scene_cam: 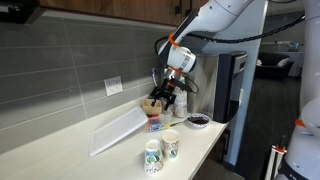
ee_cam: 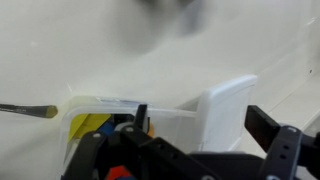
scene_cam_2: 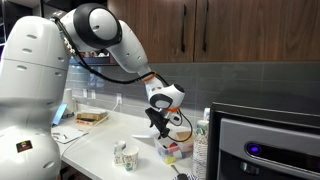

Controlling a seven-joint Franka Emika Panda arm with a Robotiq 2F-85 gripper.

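Note:
My gripper is open, with its black fingers point(ee_cam: 262, 122) spread wide and nothing held between them. In the wrist view a clear bin point(ee_cam: 165, 112) lies under the gripper, with yellow, red and orange things inside partly hidden by the near finger. A white panel point(ee_cam: 226, 106) stands along the bin's right side. From the first exterior view, the gripper point(scene_cam: 167, 92) hangs above the counter, over the area of the bin point(scene_cam: 154, 123). The second exterior view also has the bin point(scene_cam_2: 170, 154) below the gripper.
Two patterned cups point(scene_cam: 153, 157) point(scene_cam: 171, 146) stand near the counter's front. A bowl of dark things point(scene_cam: 198, 120) sits to the right, and a large white board point(scene_cam: 118, 130) lies by the wall. A dark brush point(ee_cam: 30, 110) with a yellowish tip lies left of the bin. Counter at left of the board is clear in the first exterior view.

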